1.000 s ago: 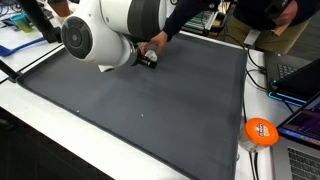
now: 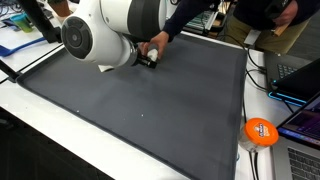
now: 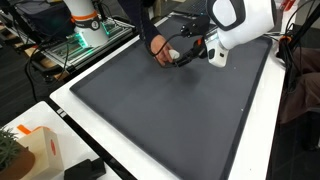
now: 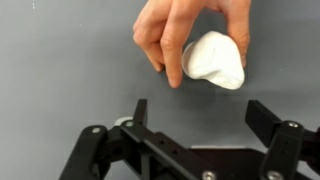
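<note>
In the wrist view a person's hand (image 4: 172, 28) holds a smooth white object (image 4: 213, 58) just above the grey mat, ahead of my fingertips. My gripper is open, its black fingers wide apart with nothing between them. The white object lies beyond the fingers and apart from them. In exterior view 1 the gripper (image 2: 147, 61) is small and dark beside the hand, low over the mat. From the other side, exterior view 2 has the white object (image 3: 174, 55) in the hand next to the gripper. What the object is, I cannot tell.
Most of the dark grey mat (image 2: 150, 112) is bare. An orange-lidded container (image 2: 260, 132) and laptops stand beyond its right edge in exterior view 1. The person's hand is close to the gripper. A potted plant (image 3: 12, 152) sits at the near left corner in exterior view 2.
</note>
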